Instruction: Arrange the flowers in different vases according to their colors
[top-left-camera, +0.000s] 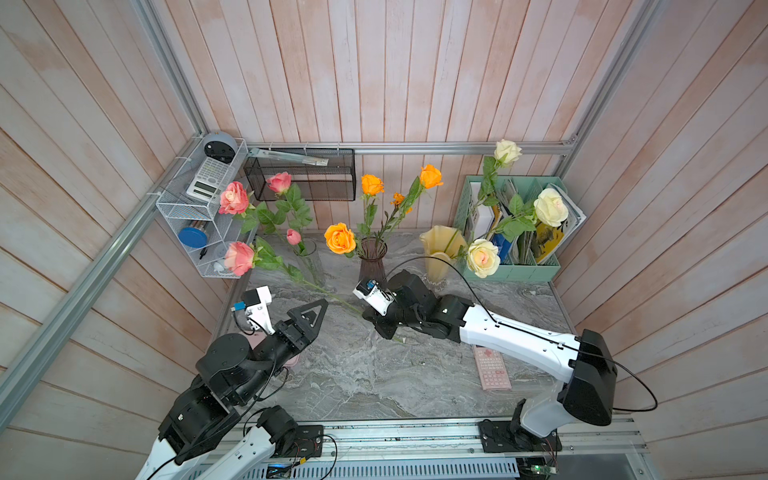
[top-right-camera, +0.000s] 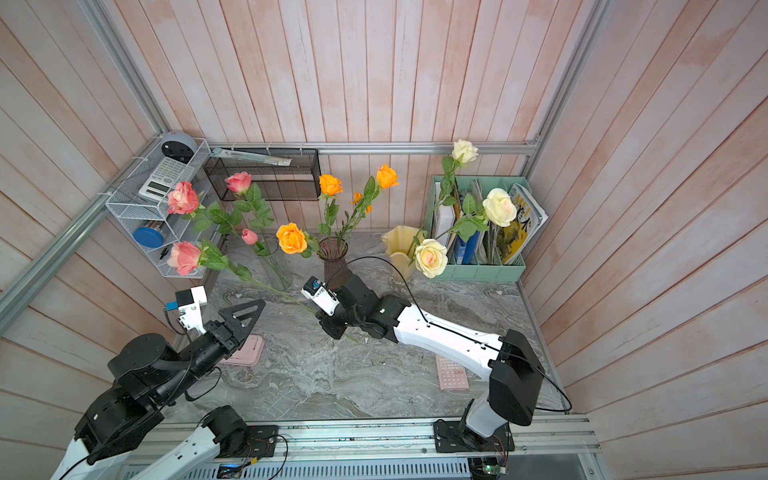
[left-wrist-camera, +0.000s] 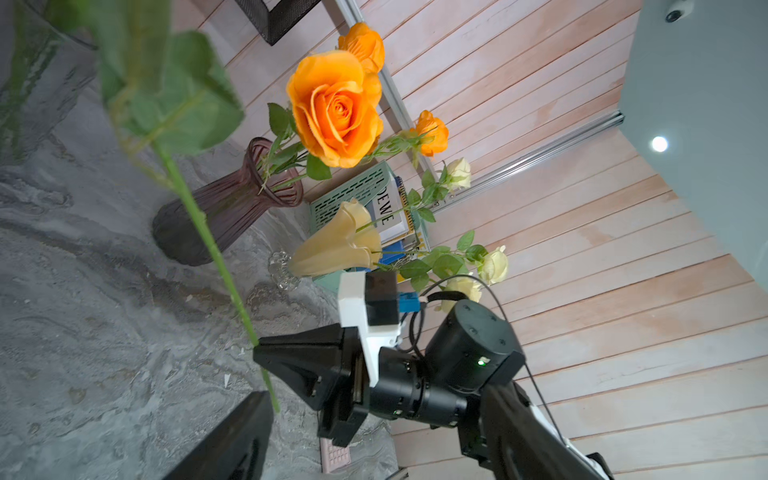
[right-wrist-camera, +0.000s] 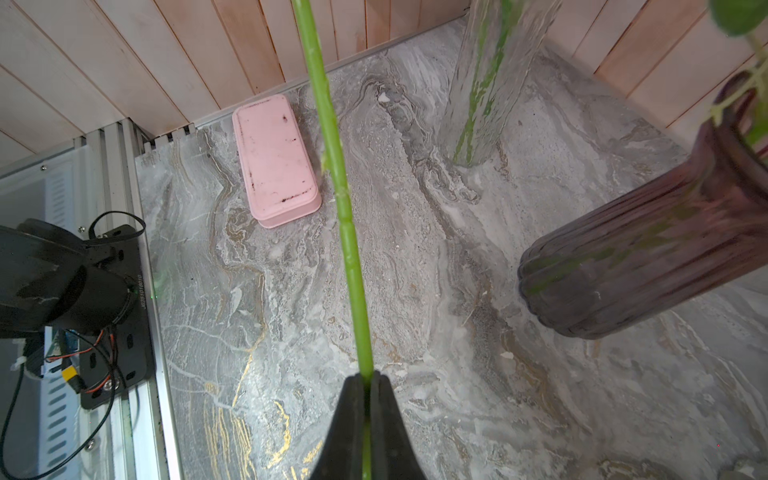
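Observation:
The lower end of a long green stem (right-wrist-camera: 342, 208) sits between the fingers of my right gripper, which is shut on it. That stem slants up leftward to a pink rose (top-left-camera: 239, 258), in front of the clear vase. My left gripper (top-left-camera: 310, 313) stands open, empty, below the rose. Several pink roses (top-right-camera: 183, 197) stand in the clear vase (right-wrist-camera: 489, 88). Orange roses (left-wrist-camera: 336, 108) fill the purple vase (left-wrist-camera: 224, 204) in the middle. Cream roses (top-left-camera: 483, 258) lean out of the yellow vase (top-left-camera: 438, 249) to the right.
A pink box (right-wrist-camera: 277, 158) lies at the left and a pink calculator (top-left-camera: 492, 367) near the right arm. Behind are a wire rack (top-left-camera: 209, 196) and a green file holder (top-left-camera: 512, 270). The front middle of the table is bare.

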